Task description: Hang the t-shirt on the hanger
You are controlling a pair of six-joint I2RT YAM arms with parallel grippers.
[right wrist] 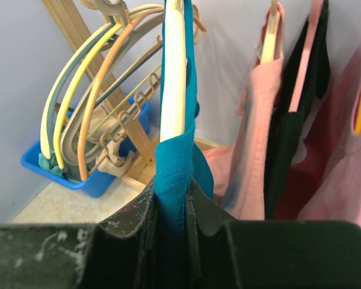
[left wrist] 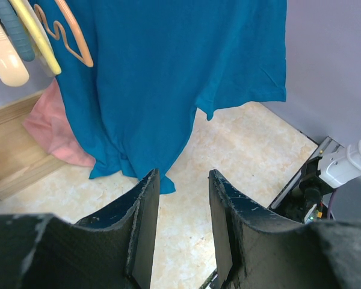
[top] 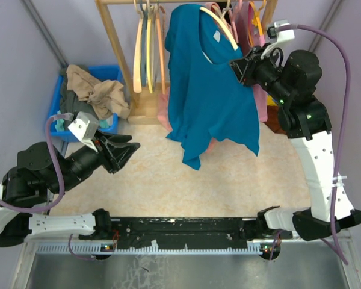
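The teal t-shirt (top: 207, 90) hangs from the rack, a cream hanger (top: 221, 27) showing at its neck opening. In the right wrist view the end of that hanger (right wrist: 173, 78) goes down into the teal cloth (right wrist: 173, 165). My right gripper (top: 240, 71) is shut on the shirt's shoulder fabric, right by the hanger's tip. Away to the left, clear of the shirt, my left gripper (top: 123, 158) stands open. Nothing lies between its fingers; the shirt's lower part (left wrist: 150, 90) hangs beyond them.
Several empty hangers (top: 138, 57) hang to the left of the shirt. Pink garments (right wrist: 262, 132) hang close on its right. A blue bin (top: 108, 73) of clothes stands at the left. The floor (top: 168, 186) below is clear.
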